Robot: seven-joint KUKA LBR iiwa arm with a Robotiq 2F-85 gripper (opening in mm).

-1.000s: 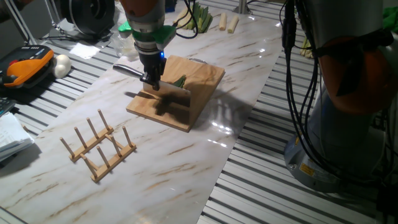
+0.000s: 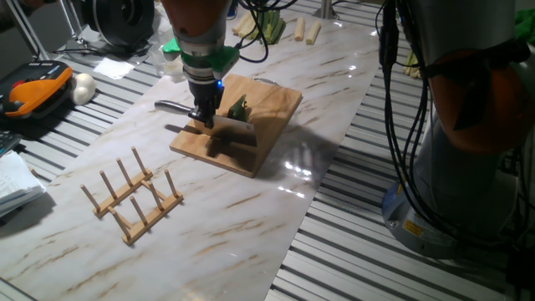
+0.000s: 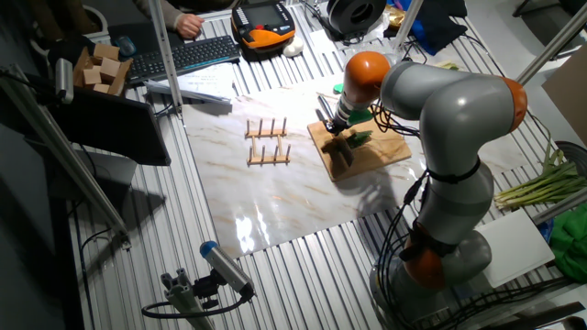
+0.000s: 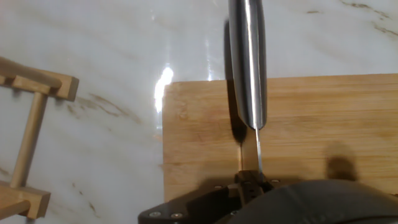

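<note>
My gripper (image 2: 207, 123) is shut on a wide-bladed knife (image 2: 234, 131), at the part where handle and blade meet. The shiny metal handle (image 4: 249, 59) reaches away from the fingers in the wrist view, with the blade's thin top edge below it. The blade stands on edge over the wooden cutting board (image 2: 272, 109); whether it touches the wood cannot be told. Behind the blade lies a green vegetable (image 2: 239, 108), partly hidden by it; the same green piece (image 3: 360, 138) shows beside the gripper in exterior view 2.
A wooden peg rack (image 2: 138, 201) stands on the marble-look sheet, clear of the board. Leeks and pale stalks (image 2: 308, 33) lie at the back. An orange-and-black device (image 2: 35, 90) sits at the left. Open surface lies around the rack.
Gripper and knife have come down closer to the board since a second ago, the handle end sinking too. During the last second they have shifted only slightly. Rack and board stay put.
</note>
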